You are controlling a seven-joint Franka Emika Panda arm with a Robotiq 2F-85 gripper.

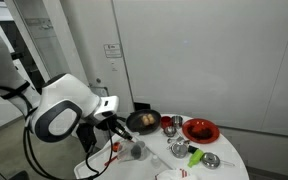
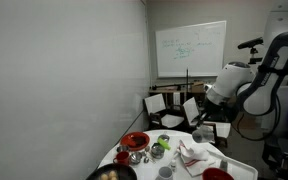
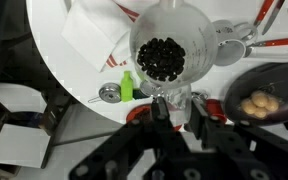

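Observation:
My gripper is shut on the lower edge of a clear, whitish container [image 3: 187, 70], as the wrist view shows it. Black beans [image 3: 162, 59] lie in that container, off to one side. Exterior view 2 has the container [image 2: 202, 134] hanging below the gripper [image 2: 199, 123], raised over the far right part of the table. From exterior view 1 the fingers are hard to make out against the arm. A grey-white mug [image 3: 230, 46] stands beside the container in the wrist view, lower down on the table.
A dark pan [image 3: 265, 94] holds several light brown round items. A red bowl [image 1: 201, 130], steel pots [image 1: 179, 147] and a green bottle [image 3: 127, 86] crowd the table's wall side. White cloth [image 3: 96, 32] lies on the tabletop. The wall [image 1: 204, 60] bounds the back.

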